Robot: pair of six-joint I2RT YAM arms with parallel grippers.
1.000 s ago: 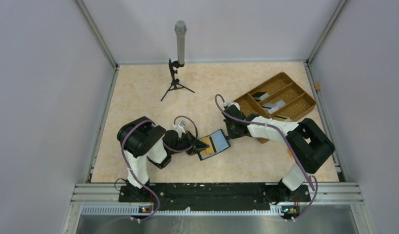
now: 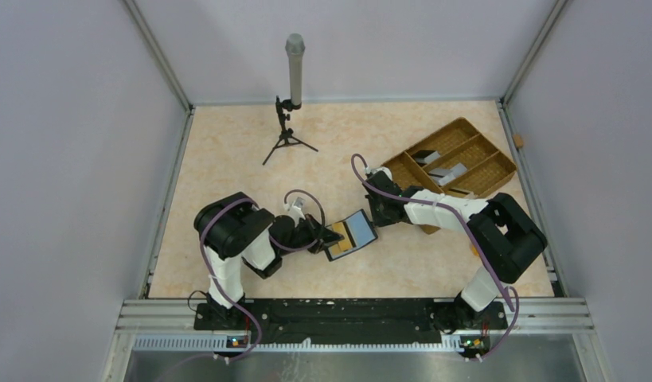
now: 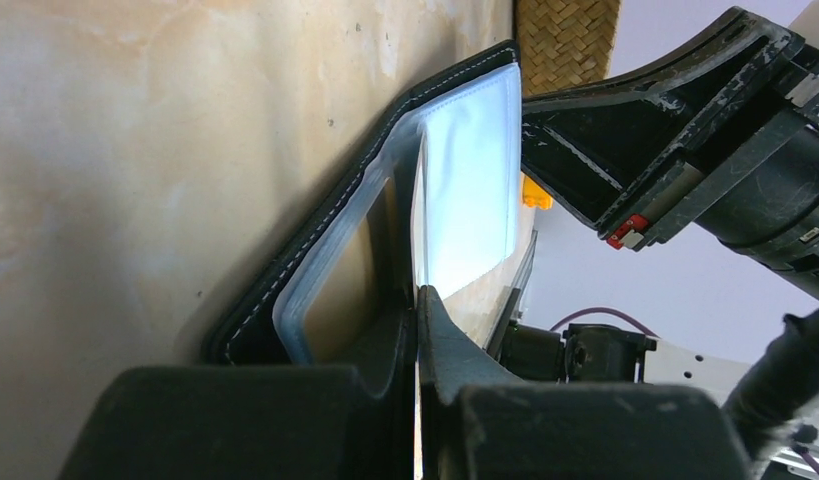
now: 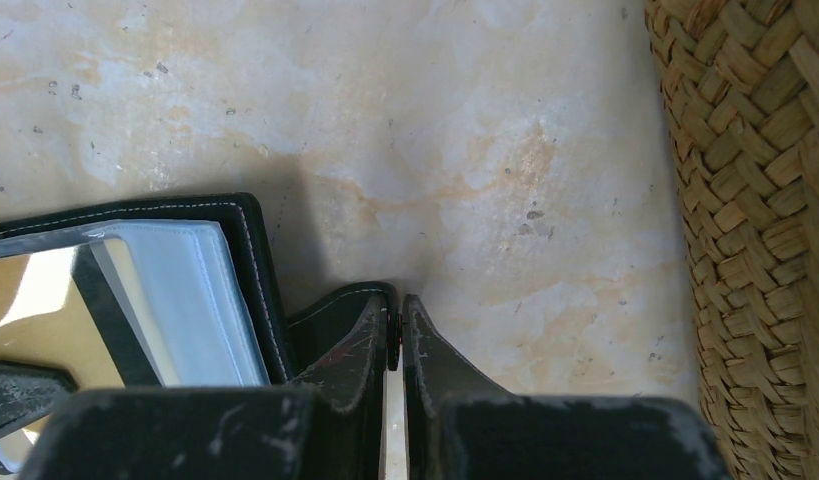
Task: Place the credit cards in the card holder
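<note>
The open card holder (image 2: 362,228), dark with white stitching and pale blue and clear sleeves, lies between both arms on the table. A gold card (image 4: 30,310) shows under a clear sleeve in the right wrist view. Over the holder's left part, my left gripper is shut, its tips at the end of a thin pale sheet (image 3: 418,225) seen edge-on; whether that is card or sleeve, and whether it is pinched, cannot be told. My right gripper is shut on the holder's dark stitched strap (image 4: 347,298), beside its right edge.
At the back right stands a woven basket (image 2: 497,159) with compartments, holding several cards or packs, such as a grey stack (image 2: 447,173). A stand with a cylindrical head (image 2: 295,72) is at the back. Bare table lies in front of the holder.
The left gripper and the holder have shifted very slightly to the right. My right arm looks unmoved.
</note>
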